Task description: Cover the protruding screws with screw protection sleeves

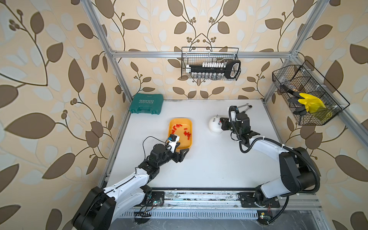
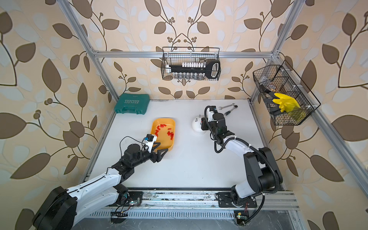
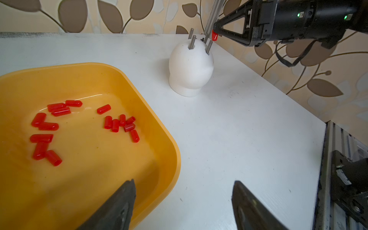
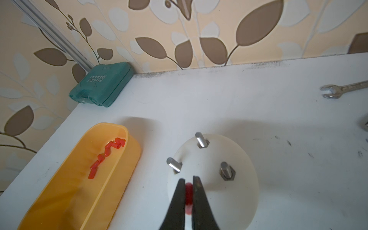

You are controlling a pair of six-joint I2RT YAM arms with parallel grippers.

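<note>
A white rounded fixture with upright steel screws stands right of the orange tray. My right gripper is shut on a red sleeve, held upright above the fixture's right side; in the right wrist view the sleeve shows low between the blurred fingertips, in front of bare screws. More red sleeves lie loose in the tray. My left gripper stands open at the tray's front edge, with nothing between its fingers.
A green case lies at the back left. Wrenches lie at the back right behind the fixture. Wire baskets hang on the back and right. The table's front middle is clear.
</note>
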